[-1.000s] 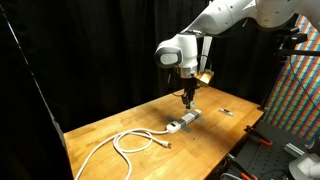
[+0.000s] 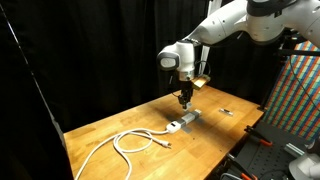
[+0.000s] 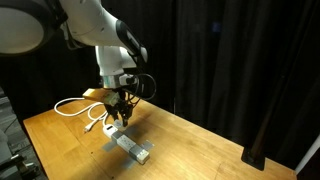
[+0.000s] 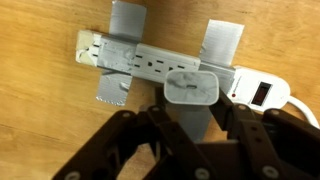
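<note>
My gripper is shut on a small pale plug-like piece (image 4: 191, 87). Its rectangular face with rounded corners and a small dark slot points toward the wrist camera. The piece is held over the white power strip (image 4: 167, 65), hiding part of it. In exterior view 1 the gripper (image 2: 186, 98) hangs over the strip (image 2: 184, 121), the piece just below the fingertips. From the other side, the gripper (image 3: 122, 106) is above the far end of the strip (image 3: 132, 148). Whether the piece touches the strip, I cannot tell.
Grey tape (image 4: 222, 42) crosses the strip and holds it to the wooden table (image 2: 110, 130). A black switch (image 4: 261, 93) sits near the cable end. The white cable (image 2: 122, 146) loops over the table's left side. A small light object (image 2: 226, 112) lies at the right.
The arm has shifted slightly over the strip, staying above it with the piece in hand. Strip and cable lie as before.
</note>
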